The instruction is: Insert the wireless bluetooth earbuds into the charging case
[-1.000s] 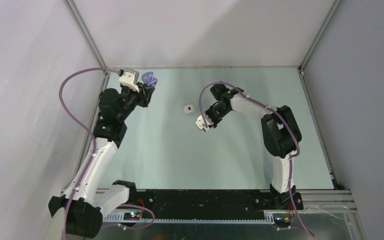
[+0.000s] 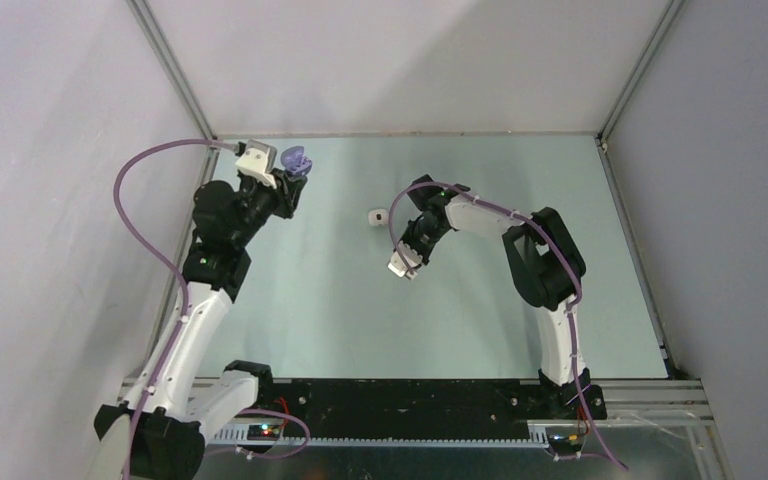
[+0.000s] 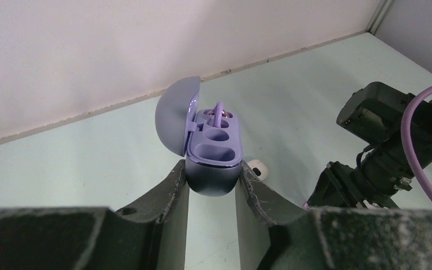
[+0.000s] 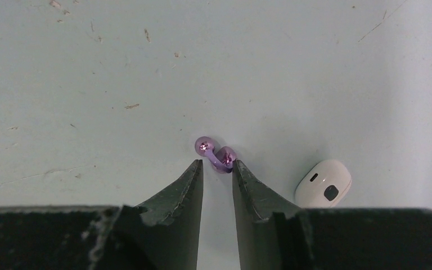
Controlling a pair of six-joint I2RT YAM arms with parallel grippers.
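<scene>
The purple charging case (image 3: 214,143) is lifted off the table, lid (image 3: 177,115) swung open, with my left gripper shut around its rounded base. A purple stem (image 3: 218,114) stands up from the far part of the case, among its hollows. In the right wrist view a shiny purple earbud (image 4: 205,146) shows just beyond the fingertips. My right gripper is part open over it. The end of the earbud's stem meets the right-hand finger (image 4: 241,183) in that view; whether it touches, I cannot tell. From above, the right arm hides the earbud.
A small white rounded object (image 2: 378,217) with dark spots lies on the table, just left of the right arm. Wide clear table (image 2: 340,310) lies in front and between the arms. Purple cables (image 2: 558,258) loop over both arms.
The right arm has shifted left and toward the table's front edge, its white wrist part slightly lower in the top view. The left arm and case have moved only a little. The white object stays put.
</scene>
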